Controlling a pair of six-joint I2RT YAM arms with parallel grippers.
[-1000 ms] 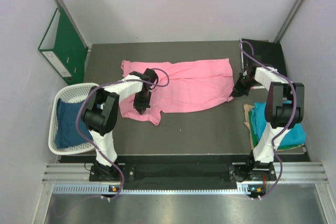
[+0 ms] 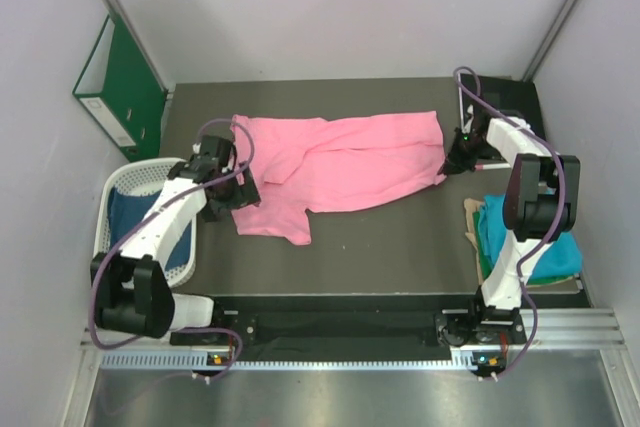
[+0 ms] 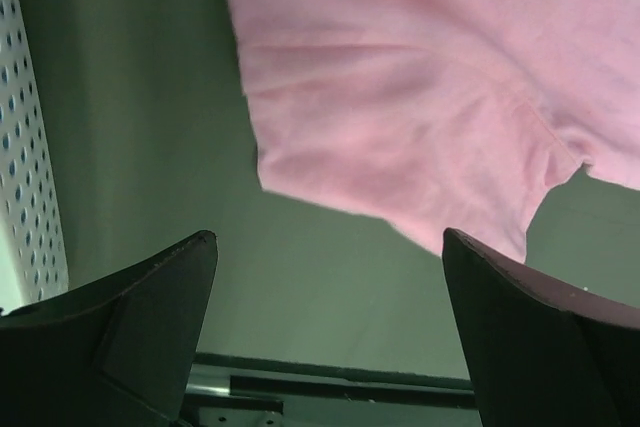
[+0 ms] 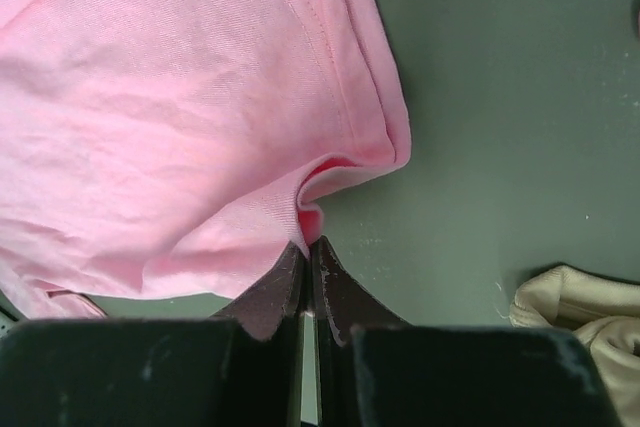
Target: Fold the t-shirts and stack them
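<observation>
A pink towel (image 2: 350,162) lies spread across the table, its left end rumpled with a corner toward the front. My left gripper (image 2: 228,197) is open over that left end, near the basket; in the left wrist view the towel (image 3: 400,117) lies beyond its fingers. My right gripper is shut on the towel's bunched right front corner (image 4: 330,172). A stack of folded towels (image 2: 530,252), turquoise on top over green and beige, lies at the front right.
A white basket (image 2: 102,237) holding blue cloth stands at the left, with a green binder (image 2: 125,97) behind it. A dark object (image 2: 510,92) lies at the back right. The table's front middle is clear.
My left gripper has moved left from the middle of the towel's left part toward the basket. The right arm and towel corner are nearly unchanged.
</observation>
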